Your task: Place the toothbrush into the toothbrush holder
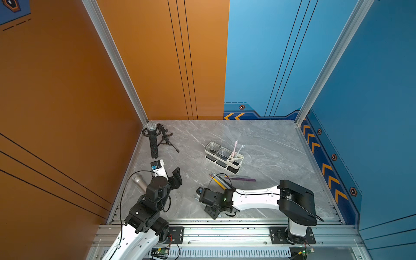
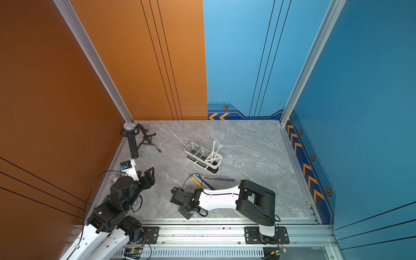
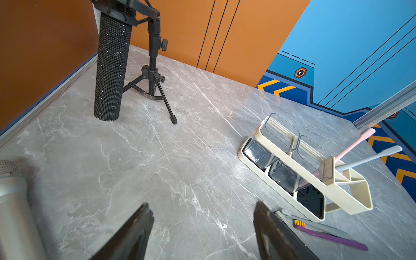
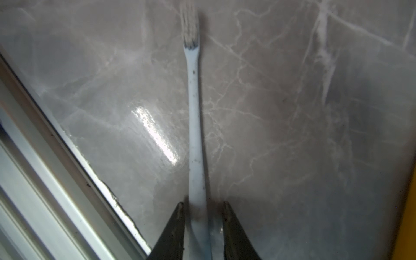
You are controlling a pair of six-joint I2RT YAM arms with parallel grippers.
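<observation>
Low over the table's front edge, my right gripper is part open. A pale blue toothbrush [image 4: 195, 117] lies on the table, its handle running between those fingers with small gaps showing; its bristles point away. The toothbrush holder [image 1: 223, 156], white with clear cups, stands near the middle of the table, a pink toothbrush [image 3: 355, 144] and a pale toothbrush [image 3: 372, 158] upright in its right part. My left gripper hangs open and empty over the left side. A purple toothbrush [image 3: 331, 238] and a grey toothbrush [image 3: 322, 226] lie in front of the holder.
A yellow toothbrush [image 1: 217, 182] lies near the right arm. On the left are a black microphone [image 1: 153, 143] on a small tripod [image 1: 166, 140] and a silver microphone [image 3: 19, 212]. The back right of the table is clear.
</observation>
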